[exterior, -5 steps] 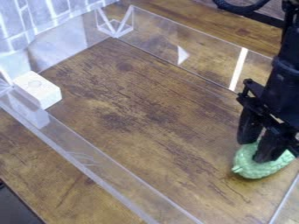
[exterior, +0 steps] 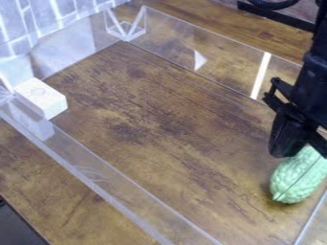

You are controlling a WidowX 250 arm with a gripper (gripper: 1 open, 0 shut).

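A pale green, bumpy oblong object [exterior: 296, 179] lies on the wooden floor inside the clear-walled enclosure, at the right. The black gripper [exterior: 294, 144] hangs from the upper right just over its upper end, tilted downward. Whether the fingers touch the object or have anything between them is hard to see.
A white block [exterior: 40, 98] sits at the left wall of the enclosure [exterior: 102, 187]. The middle and back of the wooden floor are bare. A black cable or part [exterior: 269, 5] is at the top right, outside the walls.
The gripper has risen slightly and moved right, uncovering more of the green object, which has turned to stand more steeply in the view.
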